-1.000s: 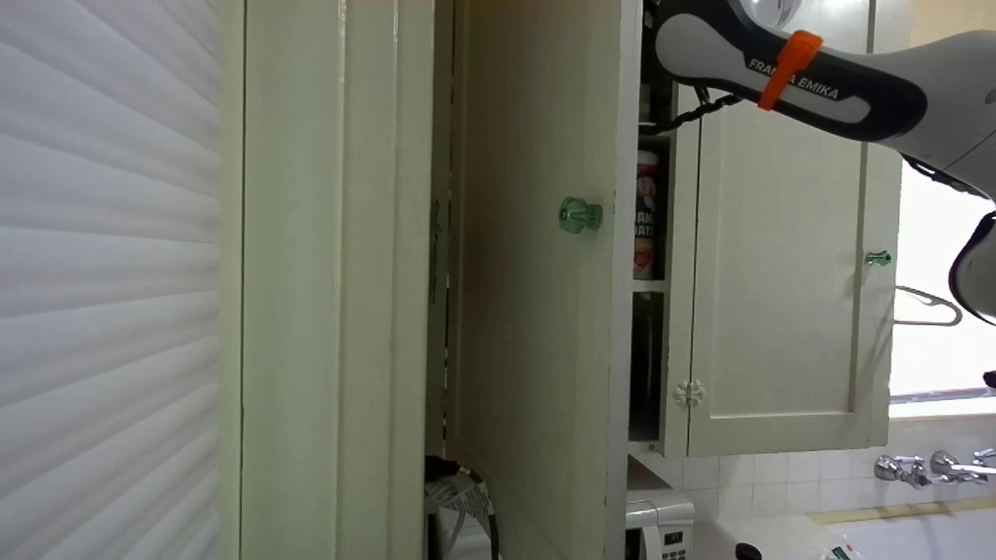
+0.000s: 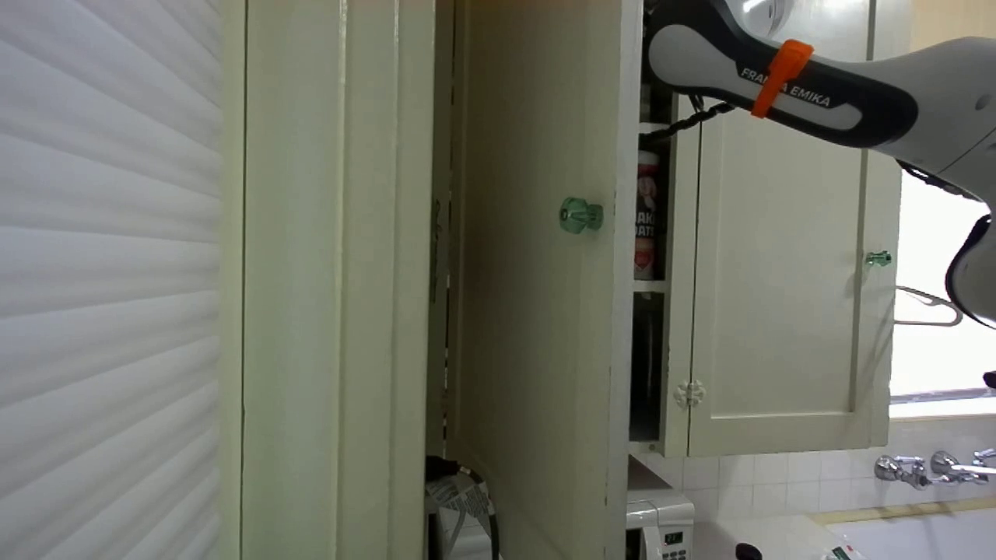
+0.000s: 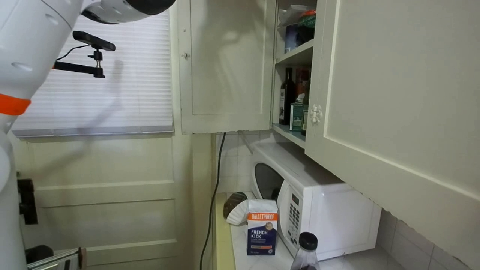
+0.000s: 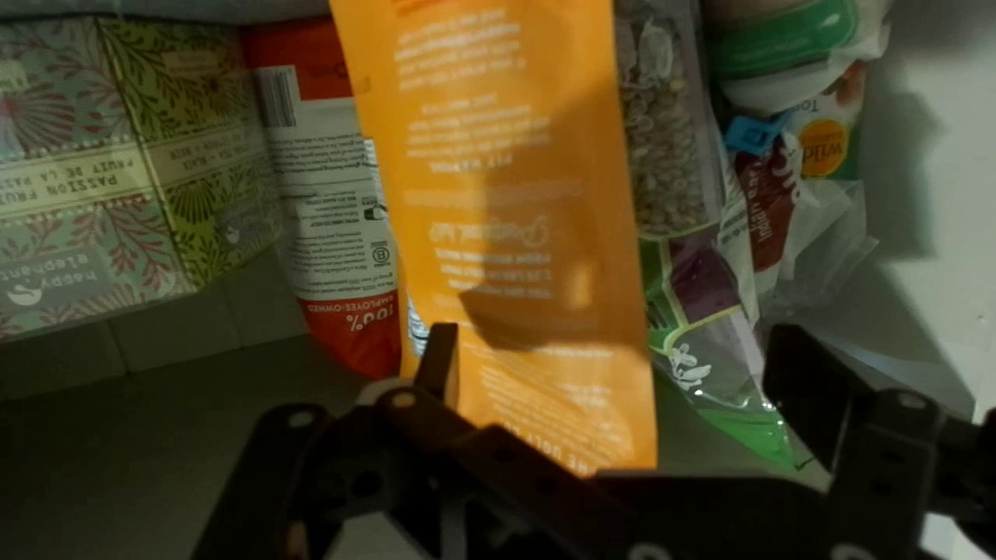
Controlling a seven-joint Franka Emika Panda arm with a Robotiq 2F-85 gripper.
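In the wrist view my gripper is open, its two dark fingers spread wide. Between and beyond them stands an orange packet [image 4: 523, 233] with white print. Its lower part reaches into the space between the fingertips; whether either finger touches it I cannot tell. Left of the packet is a red and white bag [image 4: 327, 205], then a patterned tea box [image 4: 131, 168]. On the right side are a clear bag of grains [image 4: 663, 131] and a plastic bag with a blue clip [image 4: 752, 135]. Both exterior views leave the gripper out of sight.
An open cabinet door [image 2: 532, 308] with a green knob [image 2: 580, 215] stands left of the arm [image 2: 794, 84]. Shelves [image 3: 294, 54] hold bottles and boxes. Below are a microwave [image 3: 333, 211], a coffee bag [image 3: 262, 231] and a black-capped bottle [image 3: 308, 243].
In exterior view 1 the visible arm has shifted slightly to the left, its lower parts a little lower. The door and cabinet stand as before.
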